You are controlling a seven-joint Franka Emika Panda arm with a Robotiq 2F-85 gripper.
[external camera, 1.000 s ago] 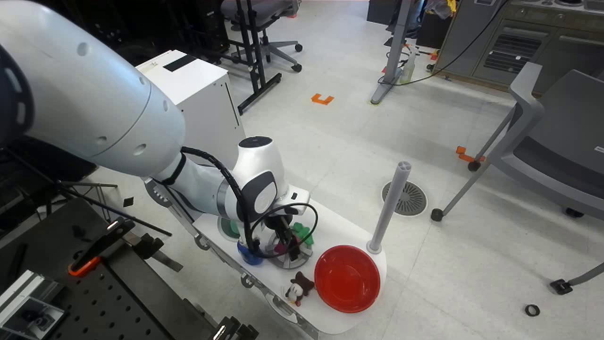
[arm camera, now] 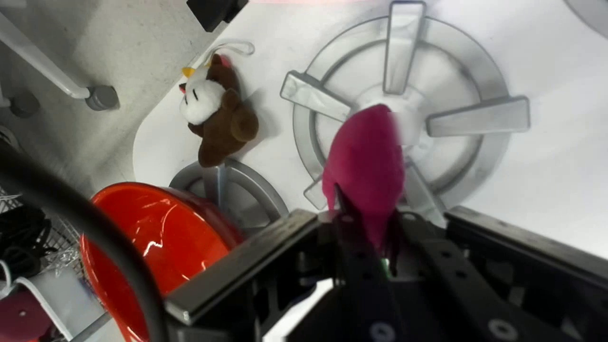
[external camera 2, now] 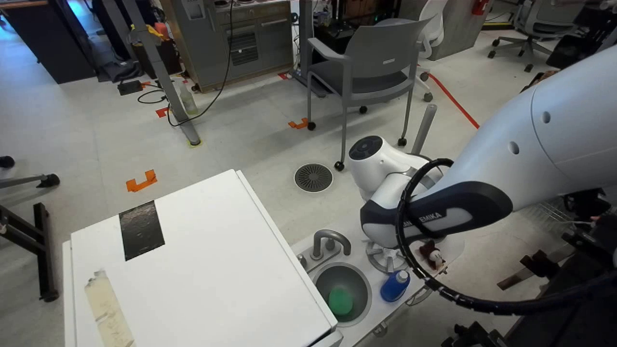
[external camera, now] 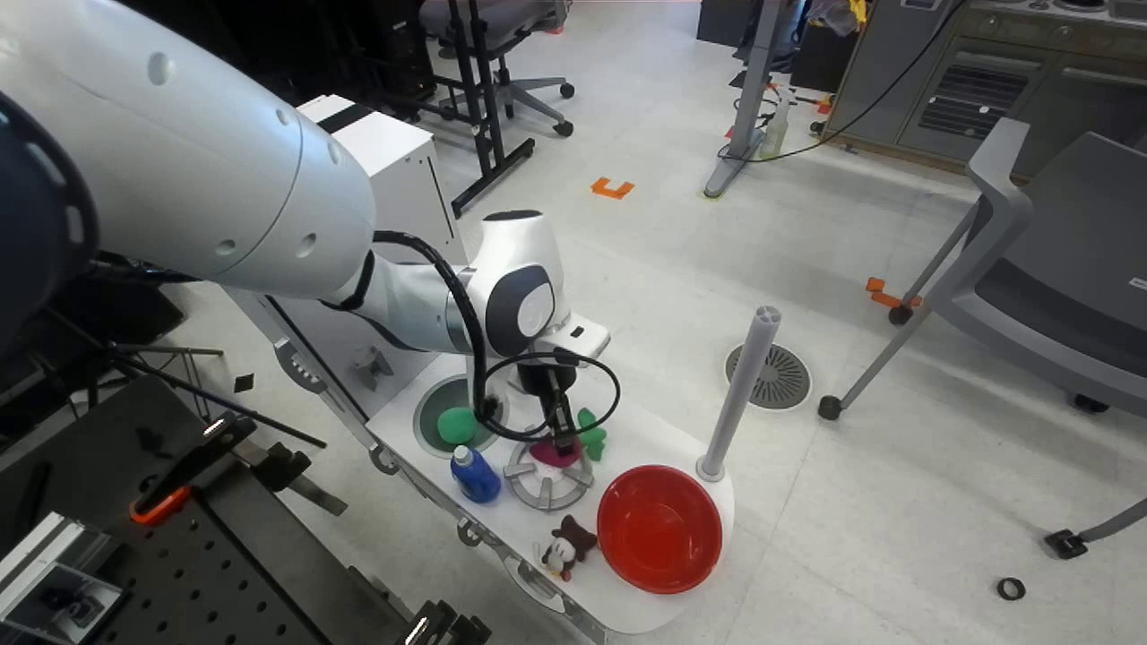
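Observation:
A magenta object (arm camera: pixel 367 162), blurred and soft-edged, is held between the dark fingers of my gripper (external camera: pixel 562 439), which is shut on it. In the wrist view it hangs over the grey burner ring (arm camera: pixel 501 142), apparently above its bars. A green object (external camera: pixel 592 435) shows just beside the gripper in exterior view 1. My arm hides the gripper and the magenta object in exterior view 2.
The red bowl (external camera: pixel 658 528) stands near the counter's rounded end, with a brown plush toy (external camera: pixel 567 546) beside it. A blue bottle (external camera: pixel 475 475) stands between the burner and the sink (external camera 2: pixel 361 289), which holds a green round object (external camera 2: pixel 341 301). An upright grey post (external camera: pixel 738 392) rises behind the bowl.
The arm has risen and shifted slightly right, bringing the magenta object up from the burner. More of the sink and blue bottle shows now. The bowl and plush toy have not moved.

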